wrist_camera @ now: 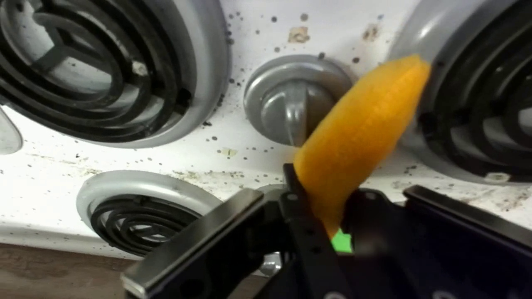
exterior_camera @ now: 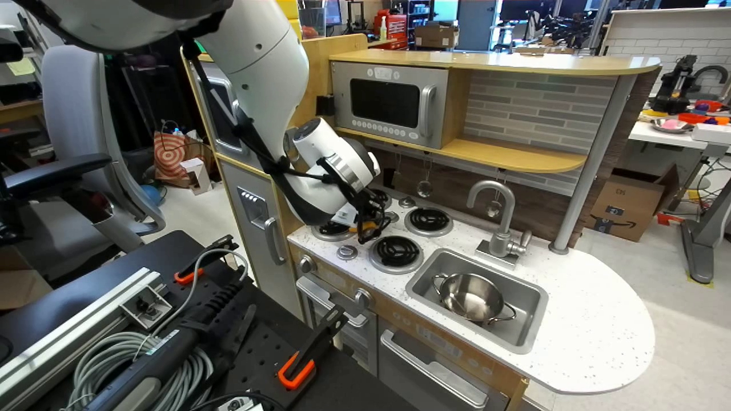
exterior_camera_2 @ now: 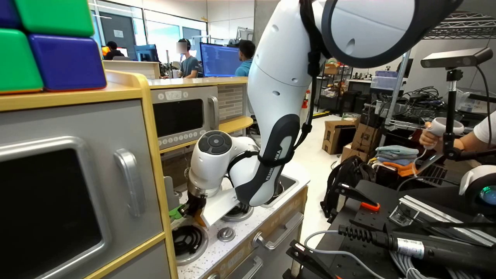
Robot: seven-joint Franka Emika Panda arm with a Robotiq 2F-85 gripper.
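Observation:
An orange carrot-shaped item [wrist_camera: 361,127] with a bit of green [wrist_camera: 342,241] at its lower end slants between the fingers of my gripper in the wrist view. One finger [wrist_camera: 295,197] lies close along its left side, the other close to its right. Whether they press on it I cannot tell. Low over the back-left stove area, the gripper [exterior_camera: 366,222] shows small and dark in exterior view 1, with orange beside it. Exterior view 2 has the green part [exterior_camera_2: 175,212] left of the gripper and orange [exterior_camera_2: 200,217] to its right.
Around the gripper are several black coil burners [exterior_camera: 397,252] and a grey knob [wrist_camera: 294,99]. A metal pot [exterior_camera: 471,297] sits in the sink [exterior_camera: 527,329], near the faucet [exterior_camera: 503,219]. The microwave [exterior_camera: 387,99] overhangs the back. Counter at the right [exterior_camera: 589,315] is clear.

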